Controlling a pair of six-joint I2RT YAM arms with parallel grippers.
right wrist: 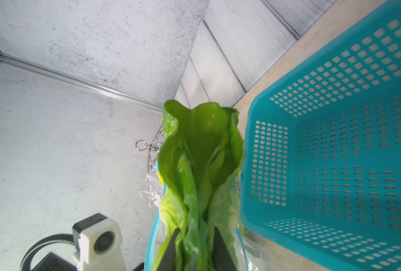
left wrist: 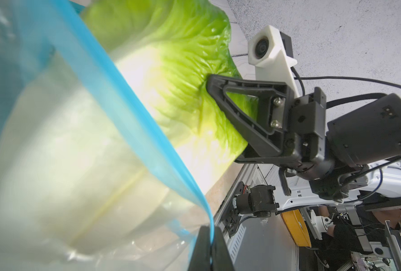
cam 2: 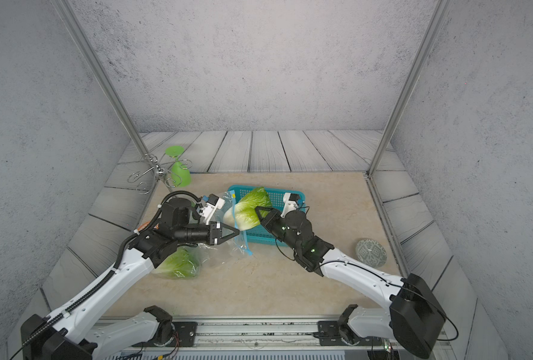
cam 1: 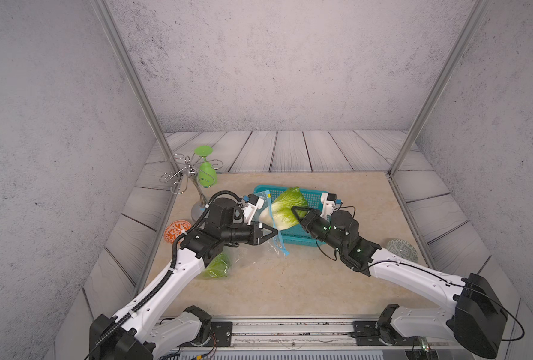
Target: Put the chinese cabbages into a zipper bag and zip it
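Observation:
My left gripper (cam 1: 276, 231) is shut on the rim of the clear zipper bag, whose blue zip strip (left wrist: 139, 131) runs down between its fingertips. A pale cabbage (cam 1: 281, 217) reaches across the bag's mouth. Its white base is behind the clear film in the left wrist view, while its green leaves stick out on the right. Those leaves (right wrist: 200, 144) are pinched by my right gripper, which is shut on them. Another cabbage (cam 2: 181, 264) lies lower left, seen through clear plastic and partly hidden by the left arm.
Under and behind the cabbage stands a teal basket (right wrist: 272, 158), empty where it shows. A wire rack (cam 1: 189, 171) with a green goblet hanging upside down from it stands at the back left. A patterned round dish (cam 1: 402, 249) is at the far right. The front table is free.

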